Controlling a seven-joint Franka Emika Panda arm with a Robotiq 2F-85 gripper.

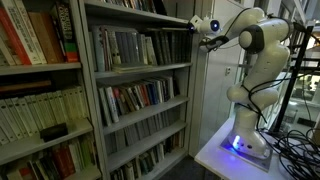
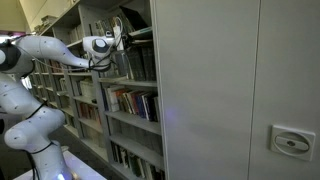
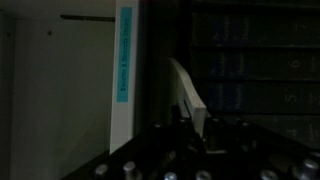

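In the wrist view a pale, thin book-like item (image 3: 190,98) stands out between the fingers of my gripper, which is shut on it. The lower part of the item is hidden behind the fingers. At the upper shelf's right end, my gripper (image 1: 192,27) is small in exterior view 1, and the item cannot be made out there. Left of it in the wrist view stands a white book (image 3: 124,75) with a turquoise spine label (image 3: 124,52). Dark numbered volumes (image 3: 250,65) fill the right side.
A tall bookcase (image 1: 96,100) holds several rows of books. The arm (image 1: 262,60) reaches across from its white table (image 1: 218,160). A large pale panel (image 2: 210,90) borders the shelves closely in exterior view 2. Loose cables (image 1: 292,150) lie behind the base.
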